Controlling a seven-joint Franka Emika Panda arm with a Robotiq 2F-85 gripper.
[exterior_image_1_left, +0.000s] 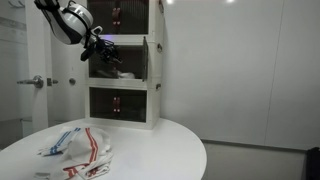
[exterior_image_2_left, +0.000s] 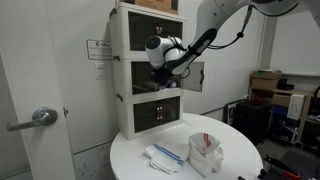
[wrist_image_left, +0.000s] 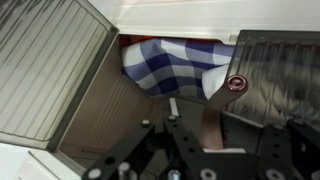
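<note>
My gripper is at the front of the cabinet's middle compartment. In the wrist view the fingers of the gripper stand apart, and a brown handle tab on a closed door reaches down between them; whether they touch it cannot be made out. The ribbed door fills the right of that view. Beside it, the other half of the compartment stands open, with a blue-and-white checked cloth inside. The open door sticks out from the cabinet.
Below on the round white table lie a red-striped cloth and a blue-striped cloth. The table's right side is clear. Closed doors sit under the middle compartment.
</note>
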